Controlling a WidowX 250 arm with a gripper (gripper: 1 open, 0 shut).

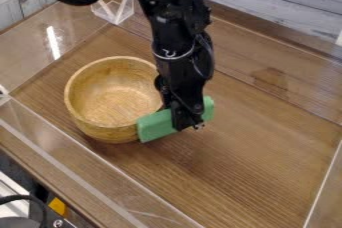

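My black gripper [178, 112] reaches down from the top of the view and is shut on a green rectangular object [159, 127], which it holds low, tilted, at the right rim of a round tan wooden bowl [96, 102]. The far part of the green object is partly hidden behind the fingers. The bowl's inside looks empty where it shows.
The wooden tabletop [247, 162] is clear to the right and in front. Clear low walls line its left and right sides. A white plank wall stands behind. A black cable and a small yellow item lie at the bottom left, outside the work area.
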